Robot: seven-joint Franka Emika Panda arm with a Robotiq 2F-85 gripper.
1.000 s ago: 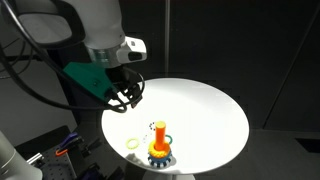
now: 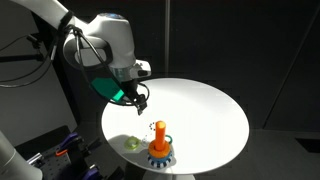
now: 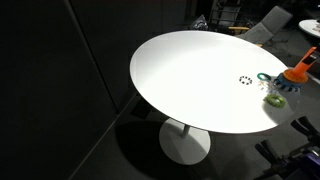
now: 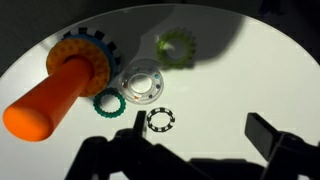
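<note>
An orange peg point(image 4: 48, 100) stands on its base, with an orange ring and a blue and black-white ring point(image 4: 108, 46) around its foot. Beside it lie a clear ring with coloured dots point(image 4: 142, 82), a small teal ring point(image 4: 109, 102) and a black-and-white ring point(image 4: 160, 120). Farther along the table edge is a green bumpy ring point(image 4: 176, 49), also seen as a green ring point(image 2: 133, 144) left of the peg in exterior view 1. My gripper is open above the table with nothing between its fingers.
The round white table point(image 2: 200, 115) is bare over most of its top. Its rounded edge runs close behind the peg and green ring in the wrist view. Dark floor and curtain surround it.
The arm and gripper look smaller and have moved away from the exterior view 1 camera. The green ring now looks darker. The peg and rings have not visibly moved.
</note>
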